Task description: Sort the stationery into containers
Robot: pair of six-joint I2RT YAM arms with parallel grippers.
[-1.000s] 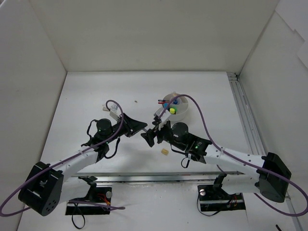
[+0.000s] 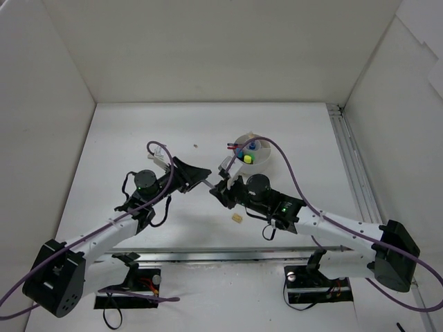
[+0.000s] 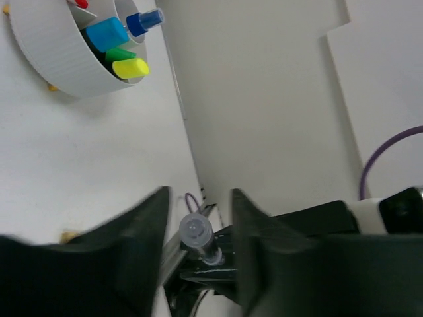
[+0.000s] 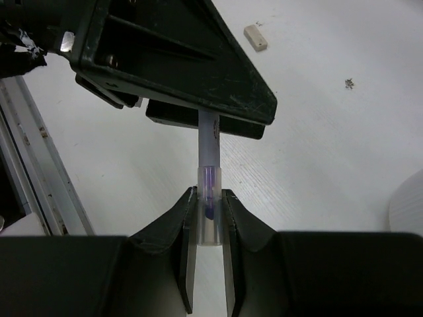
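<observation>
A slim translucent pen with a purple part (image 4: 209, 198) stands upright in the right wrist view, between my two grippers. My right gripper is shut on its lower, clear end. The upper end reaches under the fingers of my left gripper (image 2: 197, 178), which comes in from the left. In the left wrist view the pen's round end (image 3: 196, 230) shows between the blurred left fingers, which look part open. A white round organizer (image 2: 257, 160) holds markers, including a blue one (image 3: 106, 34) and a yellow one (image 3: 130, 68).
A small yellow block (image 2: 237, 217) lies on the front of the table. A small pale block (image 4: 255, 37) and specks lie on the white surface. The back and left of the table are mostly clear. Walls and metal rails border the work area.
My left gripper shifted slightly back. My right gripper's fingers have moved a little toward the pen's line and look closer together.
</observation>
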